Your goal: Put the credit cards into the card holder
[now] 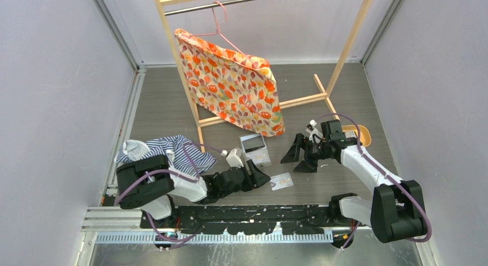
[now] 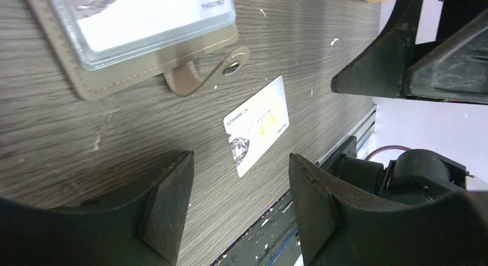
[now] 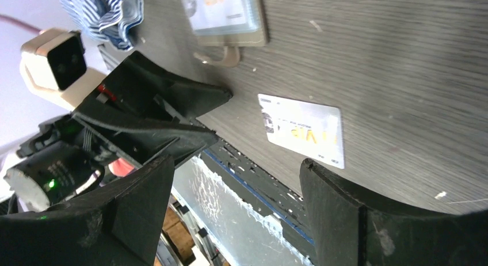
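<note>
A white card (image 1: 282,181) with a yellow print lies flat on the table near its front edge. Behind it and to the left is the card holder (image 1: 255,150), lying open with clear pockets; a card shows under the clear pocket (image 2: 155,18) in the left wrist view. My left gripper (image 1: 266,178) is just left of the loose card, its fingers (image 2: 167,191) apart with nothing between them. To the card's right and a little behind stands my right gripper (image 1: 293,163), wide open and empty; the card (image 3: 303,128) lies ahead of its fingers (image 3: 141,205).
A yellow tray (image 1: 365,136) stands at the right, partly behind the right arm. Striped cloth (image 1: 172,151) is heaped at the left. A wooden rack with a hanging floral cloth (image 1: 230,84) stands at the back. Bare table lies right of the card holder.
</note>
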